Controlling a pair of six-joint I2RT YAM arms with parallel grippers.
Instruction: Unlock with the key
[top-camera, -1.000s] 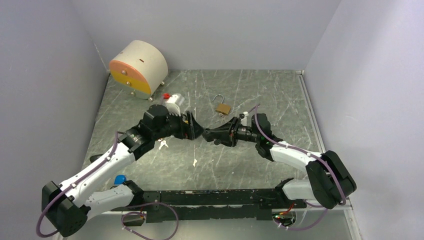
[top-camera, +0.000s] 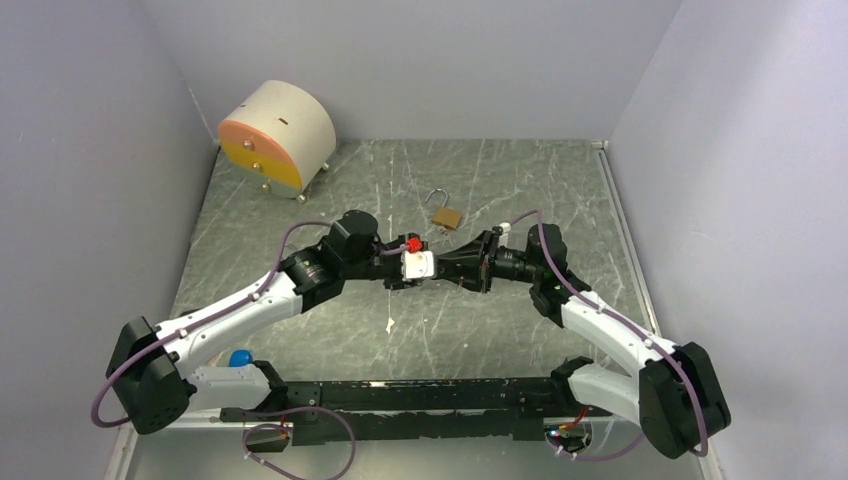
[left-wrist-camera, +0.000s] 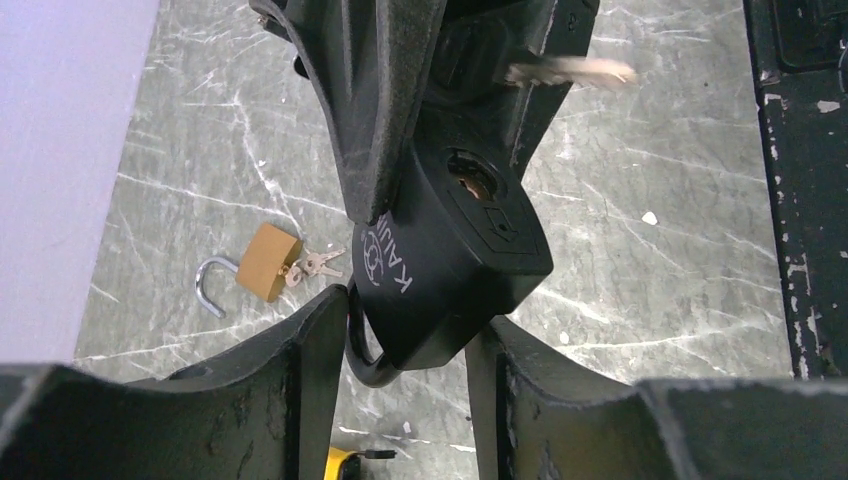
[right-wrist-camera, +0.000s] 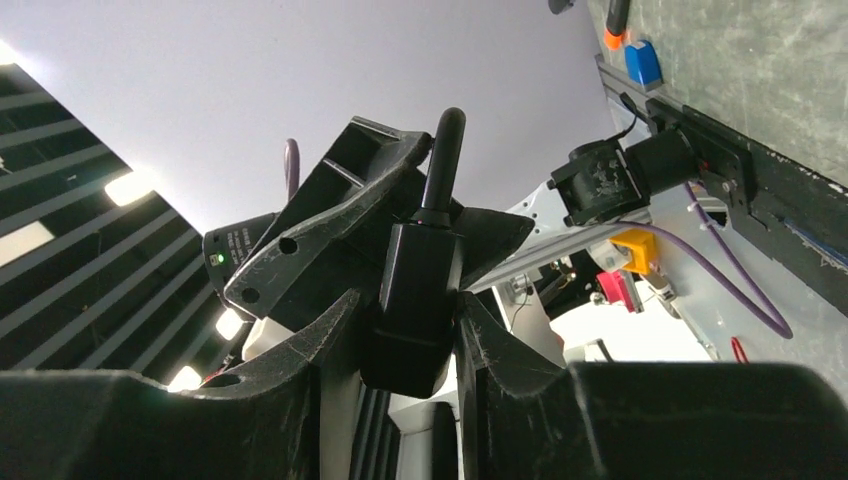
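A black padlock with white lettering and a keyhole on top is held in my right gripper, shut on it; its shackle points up in the right wrist view. In the left wrist view my left gripper has its fingers part open at the padlock's lower end, around or against it. The two grippers meet in the middle of the top view. A brass padlock (left-wrist-camera: 262, 262) with an open shackle lies on the table beside small keys (left-wrist-camera: 318, 261).
A cream cabinet (top-camera: 280, 135) with coloured drawers stands at the back left. A blue object (top-camera: 240, 358) lies at the front left. Grey walls enclose the sides and back; the marble table (top-camera: 520, 180) is mostly clear at the back right.
Both arms have moved right in the top view. My left gripper has turned and closed in on the black padlock held by my right gripper.
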